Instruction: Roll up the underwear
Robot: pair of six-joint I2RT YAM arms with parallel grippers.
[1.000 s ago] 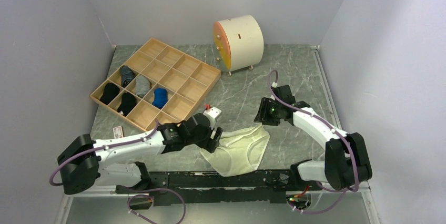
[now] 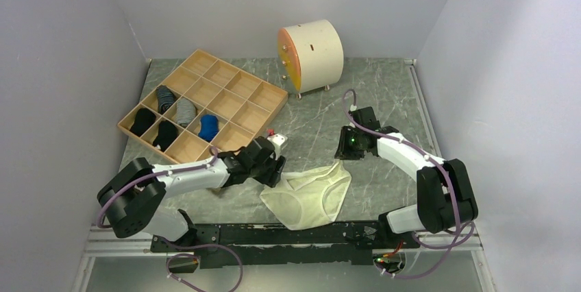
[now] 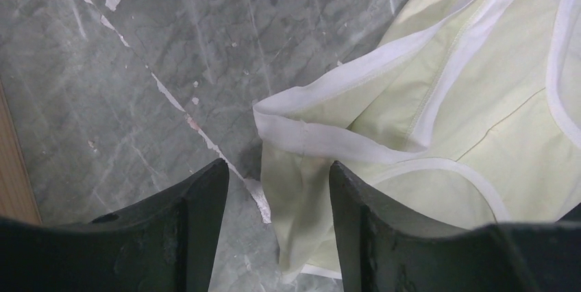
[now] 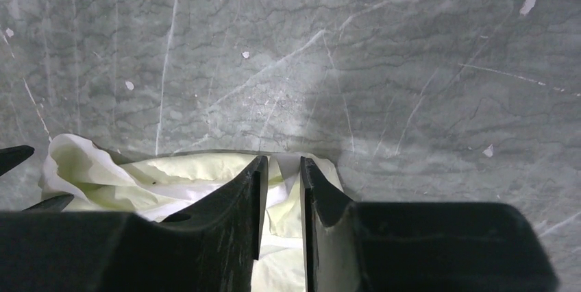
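Note:
The pale yellow underwear (image 2: 312, 206) lies spread on the grey surface near the front edge, its white-edged waistband side rumpled and facing away. My left gripper is over its left end, open, with the corner of the cloth (image 3: 301, 189) showing between and below the fingers. At the right end of the waistband stands my right gripper. Its fingers are only a narrow gap apart, with a white strip of the waistband (image 4: 288, 166) visible between them. Whether either gripper touches the cloth I cannot tell.
A wooden compartment box (image 2: 226, 100) holding several rolled dark, grey and blue items stands at the back left. A cream drum-shaped cabinet (image 2: 315, 55) lies at the back. Behind and to the right of the underwear the surface is bare.
My left gripper has moved slightly left and toward the back, to the underwear's left corner, and its arm has turned. The right gripper's fingers have drawn closer together. The underwear looks almost unchanged.

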